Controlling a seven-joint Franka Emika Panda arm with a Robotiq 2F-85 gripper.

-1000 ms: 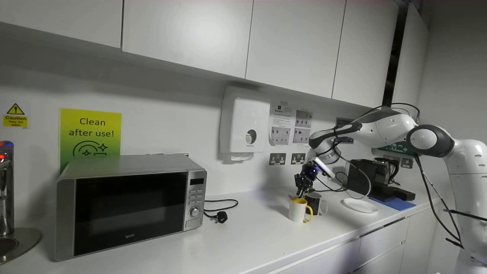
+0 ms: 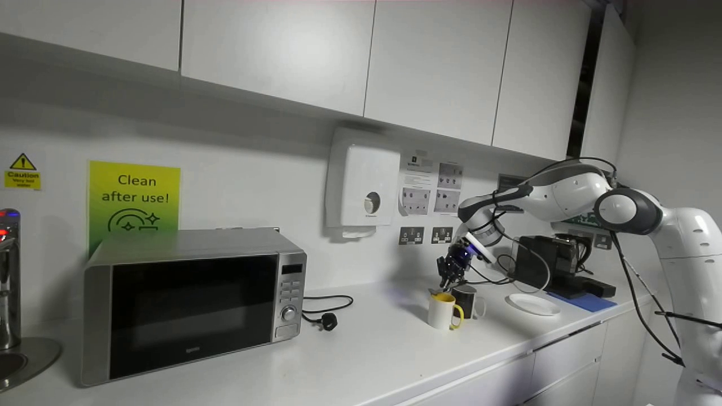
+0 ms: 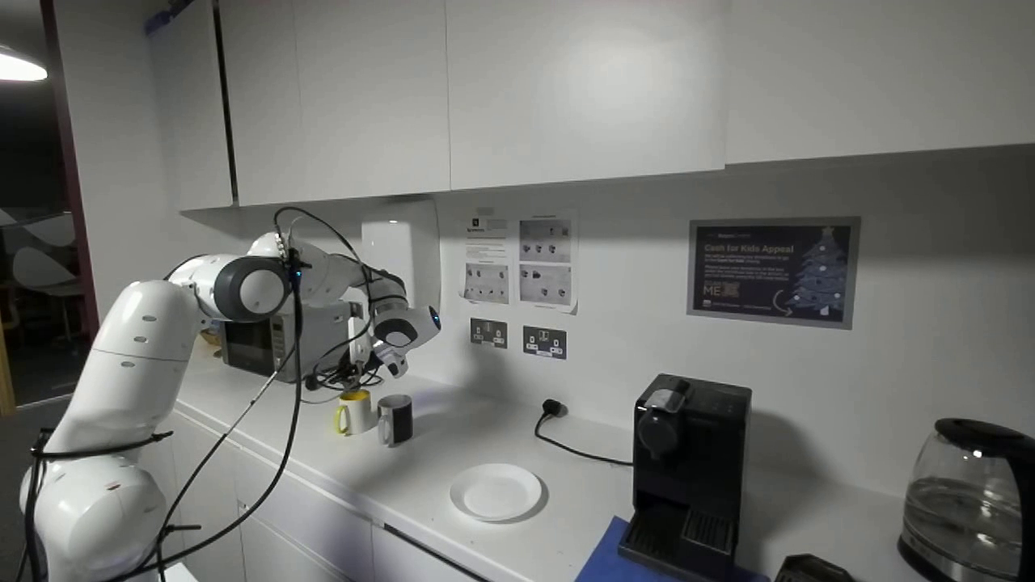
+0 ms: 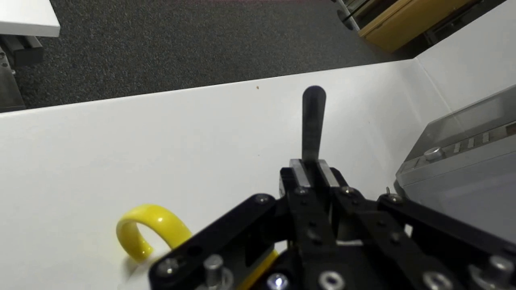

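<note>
In the wrist view my gripper is shut on a flat metal utensil handle [image 4: 314,116], whose rounded end points away from the fingers; the rest of the utensil is hidden. A white mug [image 2: 440,313] with a yellow inside and handle stands upright on the counter. My gripper [image 2: 446,287] is tilted down just over its rim in exterior view 1. Only its yellow handle [image 4: 167,224] and a bit of rim show in the wrist view. Whether the utensil reaches inside the mug cannot be told. Close beside it stands a black mug [image 3: 400,420] with a pale handle.
On the counter, a white plate [image 3: 496,491] lies near the coffee machine [image 3: 690,466]. A glass kettle [image 3: 961,504] stands far right there. The microwave [image 2: 193,304] and its loose plug [image 2: 329,321] sit left of the mugs, with clear counter between.
The arm's elbow has shifted slightly left and down in exterior view 1. The gripper and the mugs look to be in the same places.
</note>
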